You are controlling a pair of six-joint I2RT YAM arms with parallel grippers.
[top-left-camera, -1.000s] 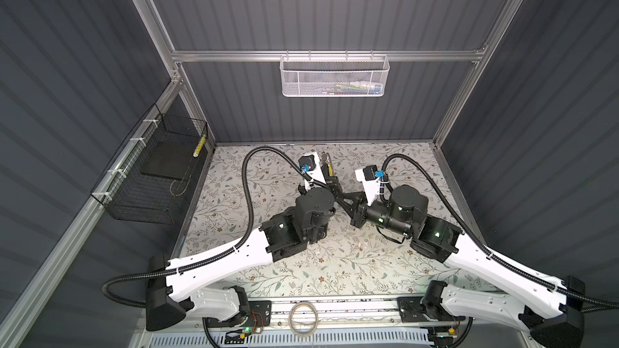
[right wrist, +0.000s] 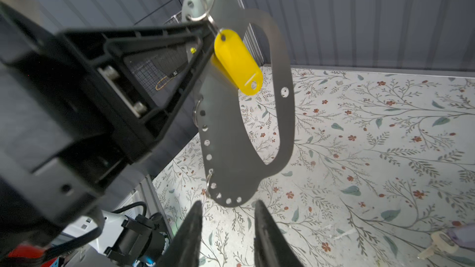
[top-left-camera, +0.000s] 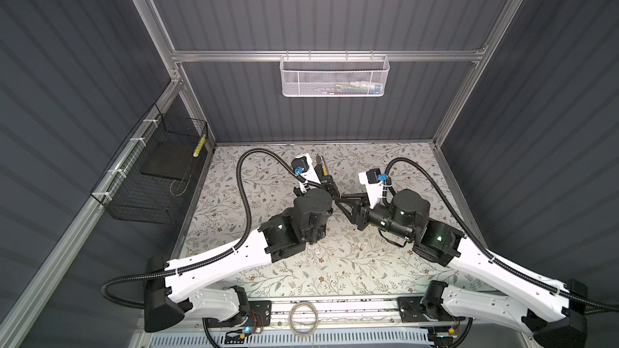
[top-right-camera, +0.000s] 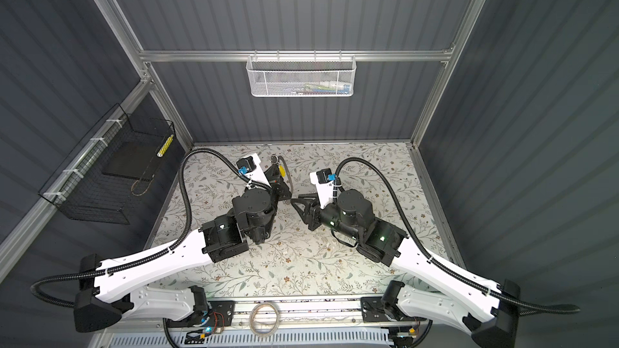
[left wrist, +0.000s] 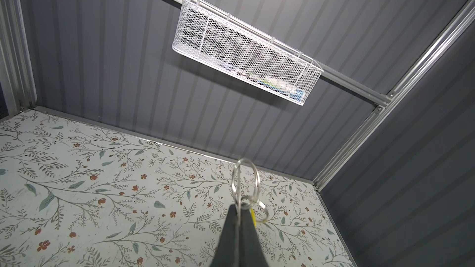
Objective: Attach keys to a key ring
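A grey metal plate (right wrist: 227, 148) with a row of holes and several rings hangs upright from my left gripper, whose fingertips are shut on it near its top. A yellow key tag (right wrist: 237, 61) hangs there on a ring (left wrist: 255, 180). My right gripper points at the plate's lower end, part open with nothing visible between its blurred fingers, the plate just beyond them. In the top left view the two grippers are close together over the middle of the mat.
Keys with a purple part (right wrist: 440, 242) lie on the floral mat at right. A black wire basket (top-left-camera: 148, 199) hangs on the left wall, a white mesh basket (top-left-camera: 334, 77) on the back wall.
My right gripper has moved slightly right, away from the left gripper, since about a second ago. The left arm shifted slightly left earlier.
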